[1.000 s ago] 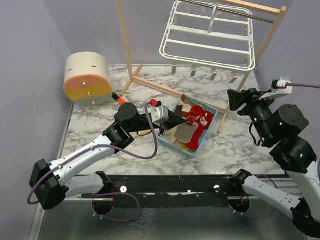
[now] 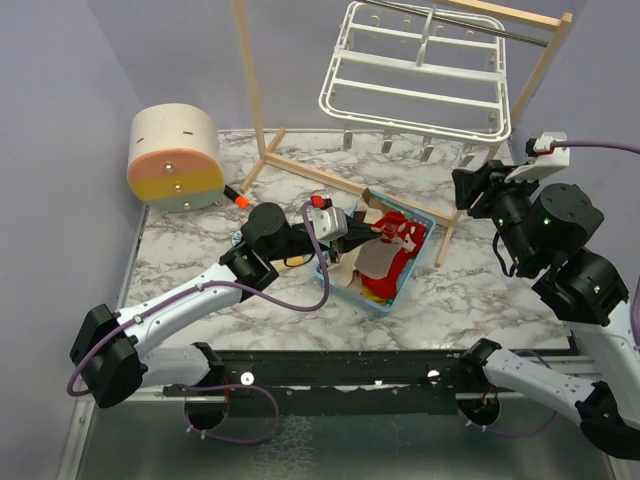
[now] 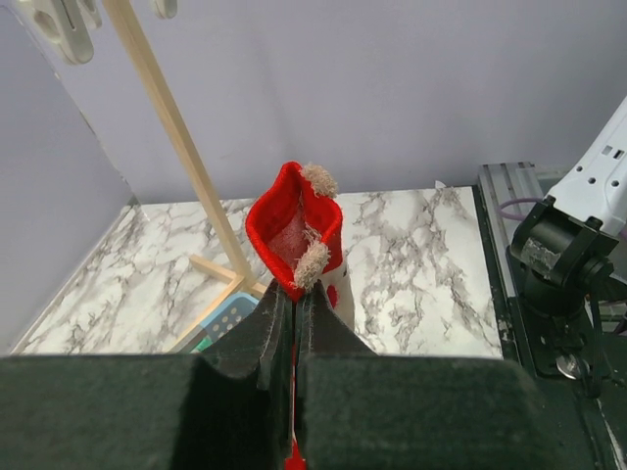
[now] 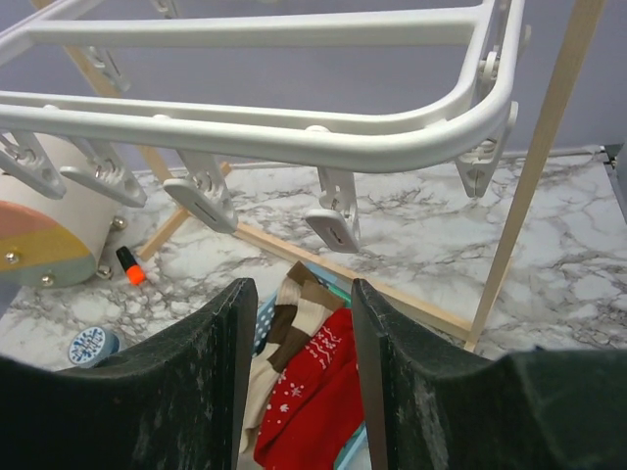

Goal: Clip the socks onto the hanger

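Observation:
My left gripper is shut on a red sock (image 3: 338,240) with fluffy beige patches; the sock stands up from the fingertips with its mouth gaping. From above, that left gripper (image 2: 372,236) hovers over the blue basket. The white hanger (image 2: 415,75) hangs from a wooden frame, clips along its lower edge. My right gripper (image 2: 468,188) is by the hanger's right front corner. In the right wrist view the right gripper has its fingers apart, nothing between them, just below a hanging clip (image 4: 335,217).
The blue basket (image 2: 350,292) holds more red and beige socks. A wooden frame post (image 4: 534,186) stands close right of the hanger. A striped drum-like box (image 2: 175,160) and an orange-black marker (image 2: 237,197) lie at the left. The right side of the marble table is clear.
The left gripper has shifted slightly rightward with the sock. My right arm is a bit farther back than a second ago.

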